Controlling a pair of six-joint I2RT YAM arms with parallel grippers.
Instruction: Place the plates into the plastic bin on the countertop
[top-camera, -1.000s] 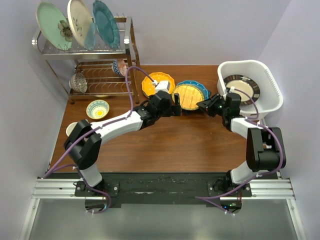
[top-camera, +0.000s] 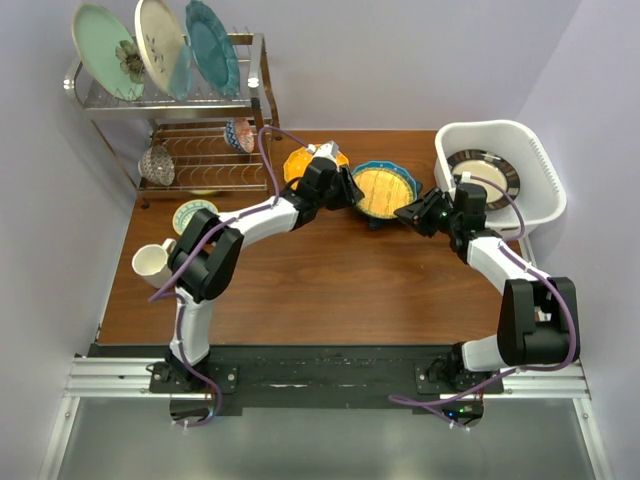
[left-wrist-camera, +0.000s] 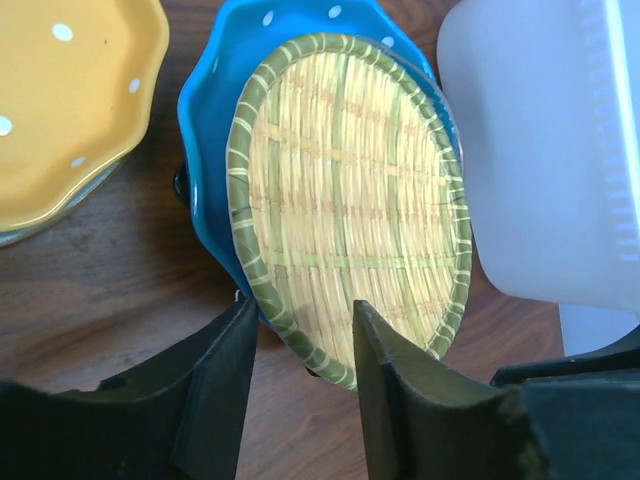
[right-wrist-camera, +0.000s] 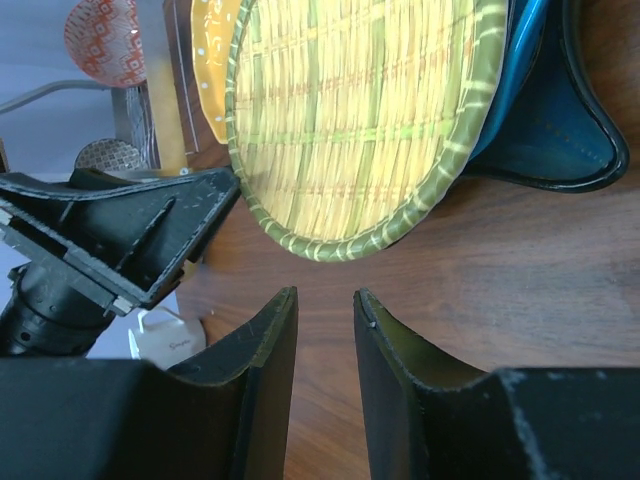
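Observation:
A woven straw plate (top-camera: 381, 190) with green rim rests tilted on a blue scalloped plate (left-wrist-camera: 215, 150) at the back centre. My left gripper (top-camera: 350, 190) is at its left rim; in the left wrist view its parted fingertips (left-wrist-camera: 362, 320) are at the straw rim, with nothing clearly held. My right gripper (top-camera: 410, 212) is at the plate's front right, its fingers apart in the right wrist view, bare wood visible between them. An orange plate (top-camera: 299, 160) lies to the left. The white plastic bin (top-camera: 540, 200) holds a dark-rimmed plate (top-camera: 508, 176) at the right.
A metal rack (top-camera: 170, 112) with standing plates and bowls fills the back left. A mug (top-camera: 151, 264) and small patterned plate (top-camera: 195, 215) sit on the left. The front middle of the counter is clear.
My left gripper has moved up and slightly right toward the straw plate's left rim. My right gripper has shifted slightly right.

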